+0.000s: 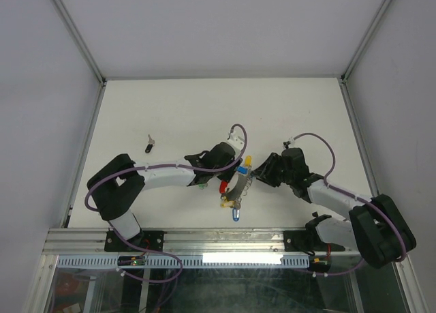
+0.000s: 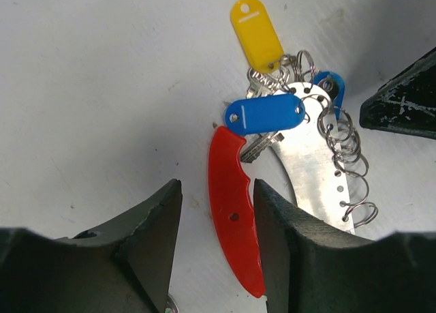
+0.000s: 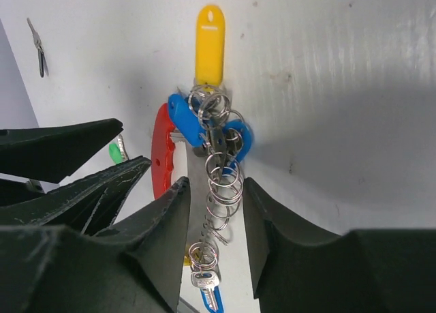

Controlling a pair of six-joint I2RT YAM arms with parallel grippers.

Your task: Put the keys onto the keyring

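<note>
A flat metal key holder (image 2: 296, 146) with a row of rings (image 3: 225, 190) along one side lies on the table, in front of and between the two arms. Around its far end are a yellow tag (image 2: 259, 37), a blue tag (image 2: 264, 114) and a key (image 2: 259, 148). A red handle-like piece (image 2: 230, 197) lies along its left side. My left gripper is part open over the red piece, with no grip on it visible. Over the rings my right gripper also stands part open, with the holder below its fingertips.
At the holder's near end are another yellow tag (image 1: 227, 203) and a blue one (image 1: 236, 215). A small black-handled tool (image 1: 149, 144) lies far left, and a green item (image 1: 202, 185) sits under the left arm. The back of the table is clear.
</note>
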